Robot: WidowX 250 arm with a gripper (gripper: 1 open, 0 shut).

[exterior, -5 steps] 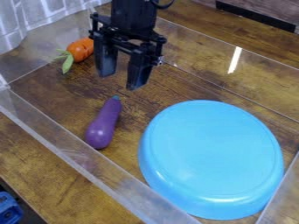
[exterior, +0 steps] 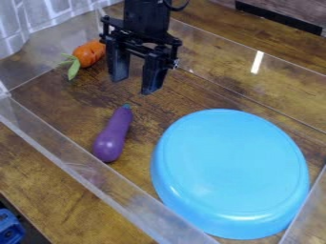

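My gripper [exterior: 135, 72] hangs over the upper middle of the wooden surface, its two black fingers spread open with nothing visible between them. A purple eggplant [exterior: 112, 136] lies below it, left of centre. An orange carrot [exterior: 86, 55] with a green top lies to the upper left of the gripper. A large light-blue round object [exterior: 227, 174], like an upturned plate or lid, fills the lower right.
Clear plastic walls border the wooden surface [exterior: 242, 91] on the left and along the front. A small blue object [exterior: 8, 226] sits outside at the bottom left corner. The upper right is bare.
My gripper has shifted slightly upward in the view. The eggplant, carrot and blue object have not moved.
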